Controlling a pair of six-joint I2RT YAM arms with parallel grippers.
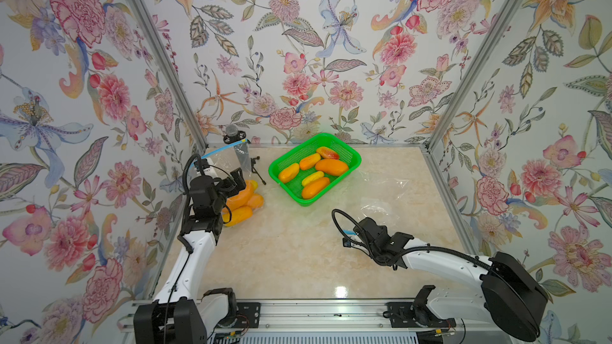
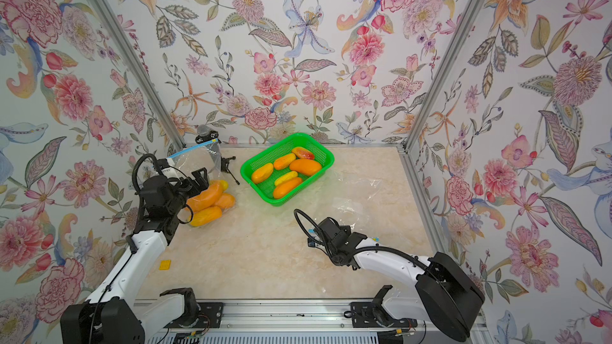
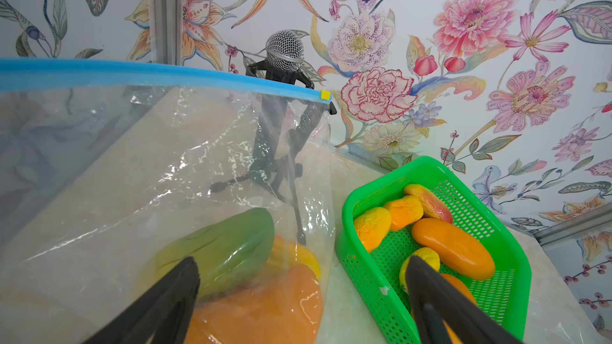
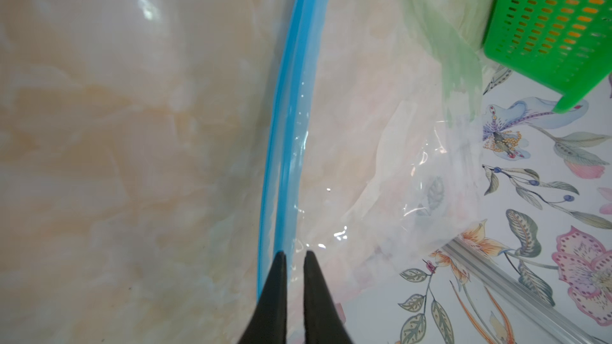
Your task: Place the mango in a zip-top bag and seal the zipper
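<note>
A flat, clear zip bag [image 4: 382,172] with a blue zipper strip [image 4: 294,140] lies at the table's right. My right gripper is at that strip, its fingertips shut; whether thin film is between them, I cannot tell. Several yellow and orange fruits lie in the green basket [image 1: 294,192], among them a red-tinged one [image 1: 328,152] that resembles a mango. My left gripper stands open, with nothing gripped, over a filled clear bag [image 3: 172,146] at the left.
Fruits [image 1: 241,215] show in the filled left bag, whose blue top edge [image 1: 223,148] stands up. Behind it is a small black stand with a microphone [image 3: 285,49]. The middle front table is free.
</note>
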